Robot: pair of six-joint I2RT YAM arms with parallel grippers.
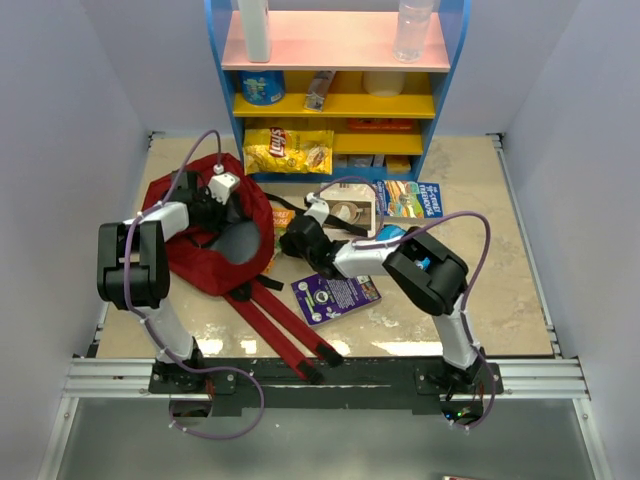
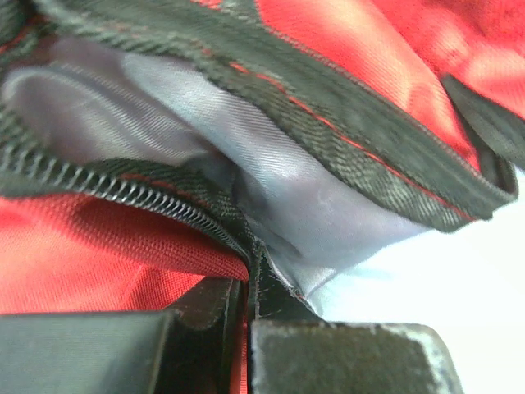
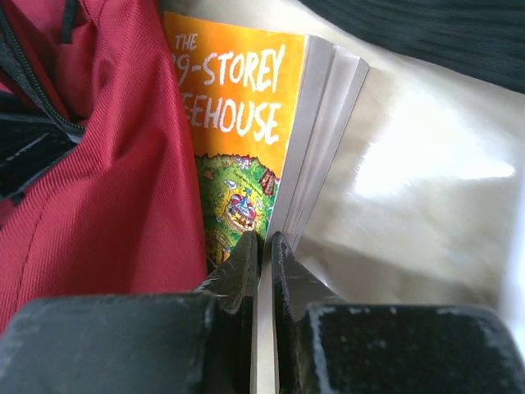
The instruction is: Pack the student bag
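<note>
The red student bag (image 1: 190, 262) lies on the left of the table, its dark-lined mouth facing up. My left gripper is shut on the black zip edge of that mouth. Beside the bag's right side lies an orange and green treehouse book (image 3: 238, 90), partly hidden by red fabric. At that book's page edge, my right gripper has its fingertips close together with a thin gap between. Whether the edge is held between them is unclear. A purple book (image 1: 336, 297) lies flat in front of the right arm.
A pale box (image 1: 350, 203) and a blue book (image 1: 410, 199) lie before the shelf (image 1: 330, 173). Something blue (image 1: 390, 232) is partly under the right arm. Red straps (image 1: 290, 318) reach toward the front edge. The table's right side is clear.
</note>
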